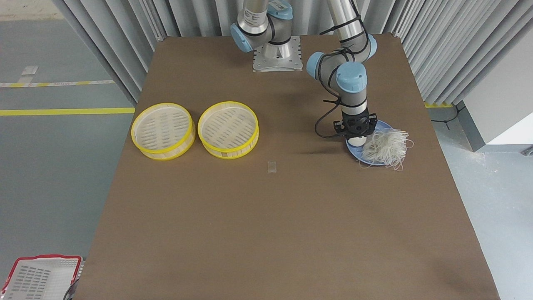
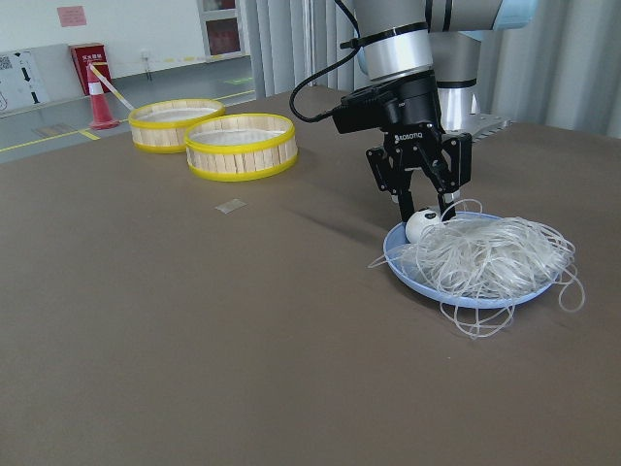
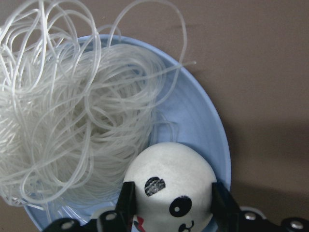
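Note:
My black gripper [image 2: 428, 199] is down at a blue plate [image 3: 203, 125] on the right side of the table. Its fingers sit against both sides of a white ball with a panda face [image 3: 171, 188], which lies at the plate's edge beside a tangled heap of translucent strands [image 3: 72, 111]. Some strands hang over the rim onto the table. The front view shows the gripper [image 1: 355, 135] from above, hiding part of the ball.
Two round baskets with yellow rims, the left one [image 1: 163, 127] and the right one [image 1: 228, 125], stand left of me on the brown table [image 1: 280, 225]. The table's front is clear. The base of my own arm [image 1: 277, 62] sits at the back.

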